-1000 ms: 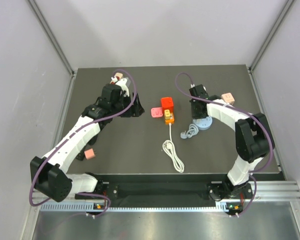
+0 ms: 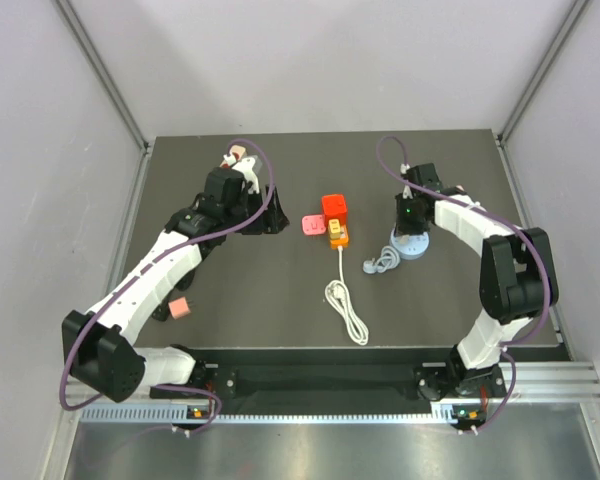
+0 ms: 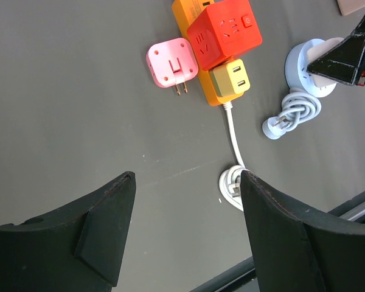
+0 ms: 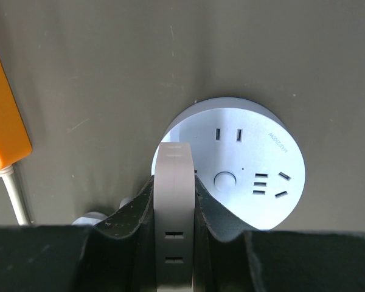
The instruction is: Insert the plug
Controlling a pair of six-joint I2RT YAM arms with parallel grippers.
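Note:
A white, block-shaped plug (image 4: 174,207) stands between the fingers of my right gripper (image 2: 410,228), which is shut on it. Beneath is a round pale-blue socket (image 4: 255,164) with several slots showing. In the right wrist view the plug covers the socket's left side; in the left wrist view the same plug (image 3: 324,58) appears against the socket's top. Whether its prongs sit in the slots is hidden. My left gripper is open, well to the left, with nothing between its fingers.
An orange power strip (image 2: 339,238) carries a red cube adapter (image 2: 334,208) and a yellow plug (image 3: 231,77). Left of it lies a pink plug (image 2: 313,225). White cable (image 2: 348,312) lies coiled in front.
My right gripper has moved right with the white plug. The round socket and its cord have shifted slightly to the right too. The left arm has stayed still.

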